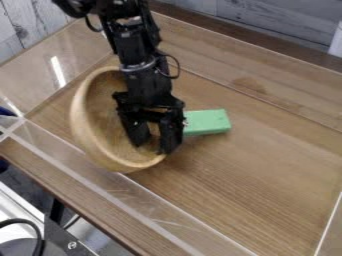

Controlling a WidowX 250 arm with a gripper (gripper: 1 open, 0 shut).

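My black gripper [150, 128] reaches down from the top into a large tan wooden bowl [94, 130], its lower parts over the bowl's right side. The bowl is tilted and partly hidden behind the gripper. A green block [209, 122] lies on the wooden table just right of the gripper. Dark fingers blend together, so what is between them is hard to make out.
The bare wooden table [254, 190] is otherwise clear to the right and in front. A clear plastic strip runs along the lower left edge. A dark cable [34, 228] lies at the bottom left corner.
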